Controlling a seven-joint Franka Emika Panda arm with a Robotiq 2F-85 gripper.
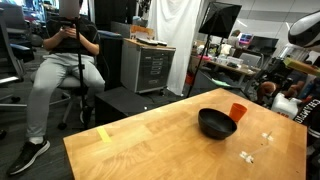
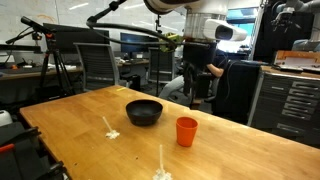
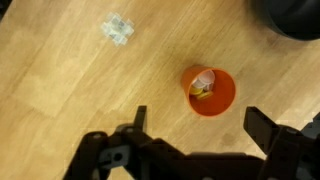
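Observation:
An orange cup (image 3: 187, 82) stands upright on the wooden table; in the wrist view several small yellow and pale pieces (image 3: 202, 83) show inside it. My gripper is open, its two fingers wide apart with nothing between them. The gripper is above the table, and the cup appears between and just ahead of the fingers in the wrist view. A black bowl (image 2: 144, 112) sits beside the cup, also seen as a dark bowl (image 1: 217, 124) in exterior view 1.
Pale tape-like marks (image 3: 117, 29) lie on the table, with another pale mark (image 2: 162, 165) near the edge in exterior view 2. Much of the wooden table (image 1: 150, 140) is bare. A seated person (image 1: 72, 60) is beyond it.

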